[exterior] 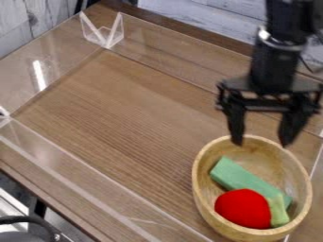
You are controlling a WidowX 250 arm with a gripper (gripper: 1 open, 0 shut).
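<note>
A wooden bowl [207,177] sits at the lower right, holding a green block [240,182] and a red round object [243,207]. My black gripper [263,128] hangs just above and behind the bowl at the right, its fingers open and somewhat blurred, with nothing visible between them.
The wooden tabletop [101,142] is clear across the middle and left. A clear, angular plastic piece [104,28] stands at the back left. Dark cable or hardware shows at the bottom-left corner.
</note>
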